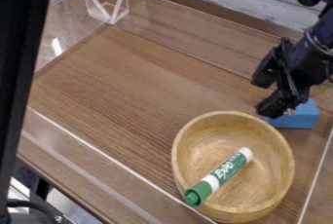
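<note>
My black gripper [279, 87] hangs at the right of the view, open, its fingers just above and to the left of a blue block [298, 121] lying on the wooden surface. A round tan bowl [196, 155] in the lower middle holds a green and white EXPO marker [224, 169].
A clear plastic piece [107, 9] stands at the back left. The wooden table [117, 101] is otherwise clear across its middle and left, with a raised edge along the left side.
</note>
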